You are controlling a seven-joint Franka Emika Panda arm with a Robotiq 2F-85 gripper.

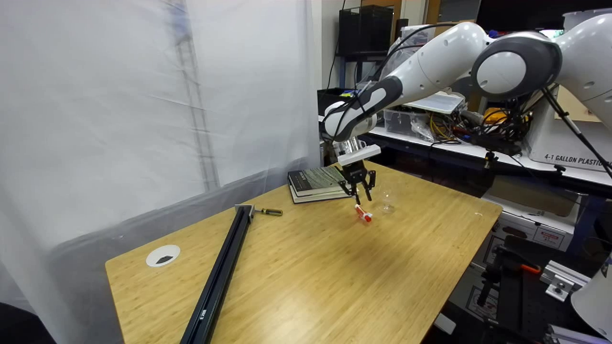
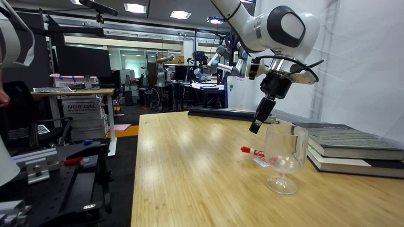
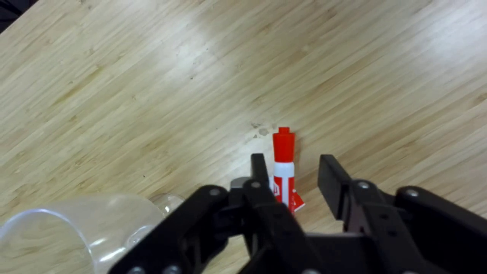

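Observation:
A red and white marker is dropping through the air just above the wooden table; its red cap points away from the gripper in the wrist view. Part of it is above a small red and white card. Just above the marker, my gripper is open, its fingers apart. In the wrist view the marker appears between the two fingers, nearer the left one, and its back end is hidden behind the gripper. From the side, the fingertips are clear of the table and the marker.
A clear stemmed glass stands upright close to the marker. Stacked books lie behind the gripper. A screwdriver and a long black rail are further left. Much of the table's front is bare.

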